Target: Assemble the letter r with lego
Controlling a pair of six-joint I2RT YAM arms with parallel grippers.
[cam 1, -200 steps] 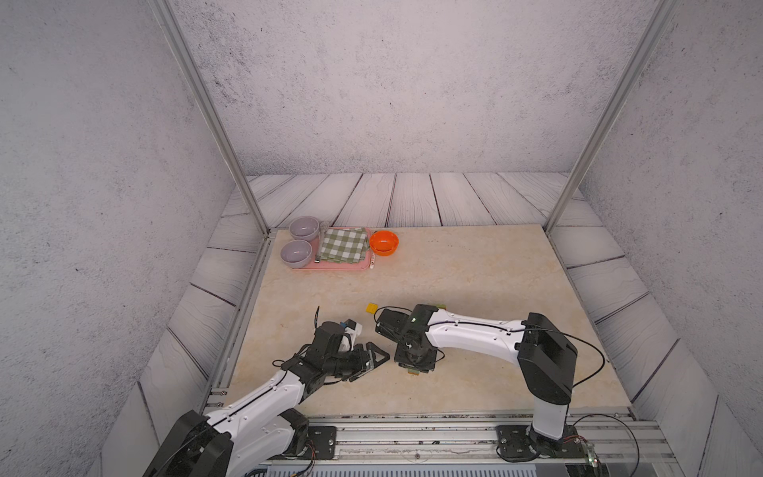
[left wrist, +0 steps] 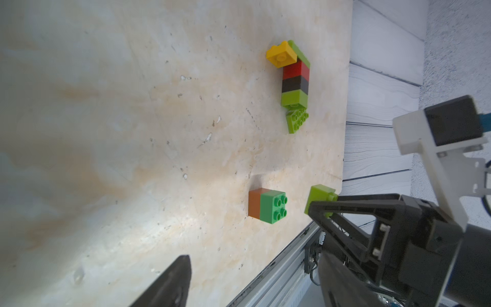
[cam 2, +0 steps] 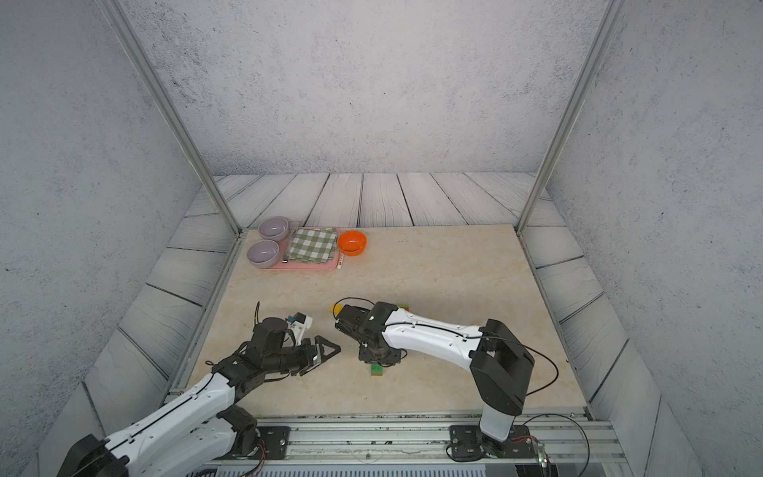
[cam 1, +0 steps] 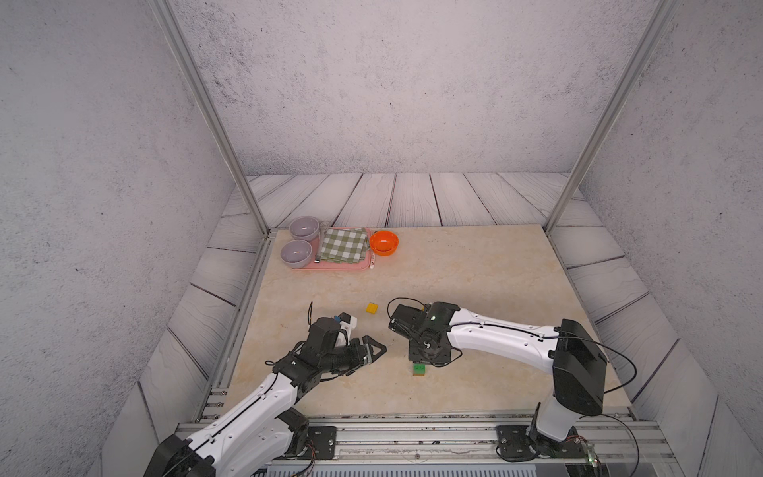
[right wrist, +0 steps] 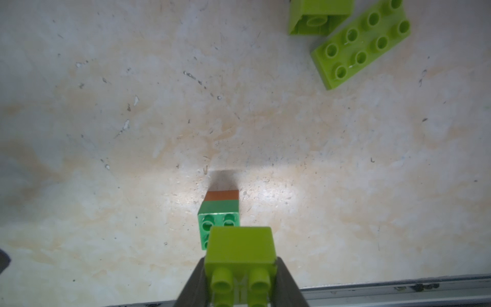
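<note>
In the left wrist view a stack (left wrist: 294,84) of green, black, red and green bricks with a yellow brick on top lies on the table, a flat lime brick (left wrist: 297,120) beside it. Nearer is an orange-and-green brick pair (left wrist: 267,205). My right gripper is shut on a lime brick (right wrist: 239,244) held above that pair. My left gripper hangs to the left of the pair with its fingers apart, nothing seen between them.
At the back left a pink tray (cam 1: 334,267) holds a checked cloth and two purple bowls, with an orange bowl (cam 1: 384,245) beside it. A lone yellow brick (cam 1: 371,308) lies mid-table. The back right is clear.
My right arm has moved to the right and up, uncovering the brick pair on the table. My left gripper has shifted only slightly.
</note>
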